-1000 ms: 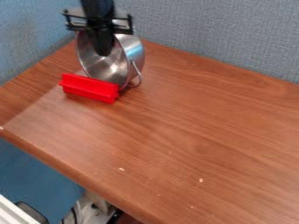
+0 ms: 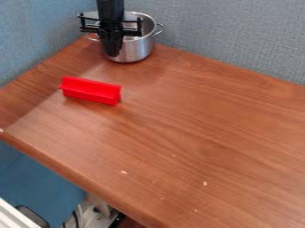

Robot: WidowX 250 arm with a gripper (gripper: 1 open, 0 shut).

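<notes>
A steel pot [image 2: 134, 48] with wire side handles stands upright at the back left corner of the wooden table, near the padded walls. My black gripper [image 2: 112, 36] is over the pot's left side and in front of part of it; its fingertips are too small and dark to tell what, if anything, is between them. A red block [image 2: 91, 90] lies on the table in front of the pot, apart from it.
The wooden table [image 2: 202, 142] is clear across the middle and right. Grey-blue padded walls [image 2: 226, 44] border the back and left. Cables and white hardware show below the front left edge.
The pot has gone from tipped on its side to upright and farther back, away from the red block. My gripper has moved slightly with it.
</notes>
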